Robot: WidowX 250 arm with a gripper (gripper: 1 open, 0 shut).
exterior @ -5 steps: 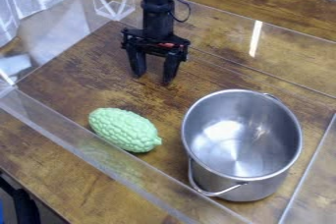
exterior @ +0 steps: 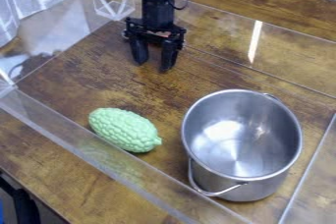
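My black gripper (exterior: pixel 155 49) hangs low over the wooden surface at the back centre, its two fingers apart with no object visible between them. In front of it, toward the lower left, lies a pale green bumpy vegetable (exterior: pixel 124 130), apart from the gripper. A shiny steel pot (exterior: pixel 241 135) with a wire handle stands at the front right, also clear of the gripper.
Clear plastic walls (exterior: pixel 79 149) border the wooden work area (exterior: pixel 92 81). The middle and back right of the floor are bare. A pale crumpled material (exterior: pixel 27 12) is at the top left.
The gripper has shifted slightly left and up in the view and turned a little. The vegetable and pot are unchanged.
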